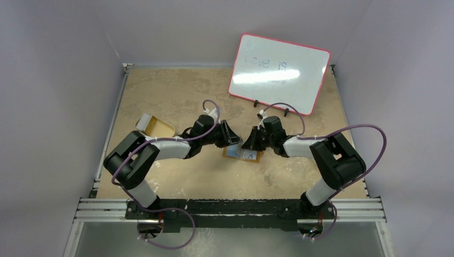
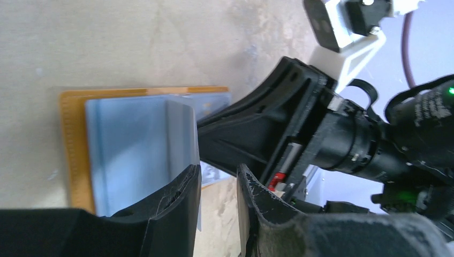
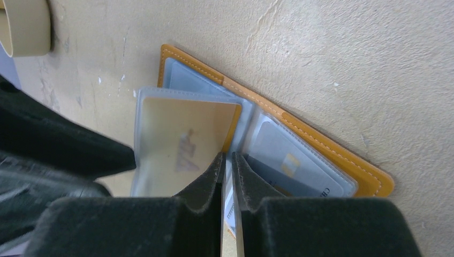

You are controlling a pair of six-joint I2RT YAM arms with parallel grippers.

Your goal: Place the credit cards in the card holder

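Observation:
The card holder (image 1: pixel 232 156), tan with clear bluish pocket pages, lies opened out on the table between both arms. One clear page stands up from it; in the right wrist view, the raised page (image 3: pixel 184 142) shows tan through the plastic. My left gripper is part open over the holder, and the page's upright edge runs along the inner side of one finger. On the holder's middle, my right gripper is shut with a thin clear page edge between its fingertips. A printed card (image 3: pixel 286 158) shows in a pocket beside it.
A white box (image 1: pixel 144 122) and a tan tray (image 1: pixel 160 127) stand at the table's left. A whiteboard with a pink frame (image 1: pixel 278 75) leans across the back right. Bare table (image 1: pixel 198 179) lies in front of the holder.

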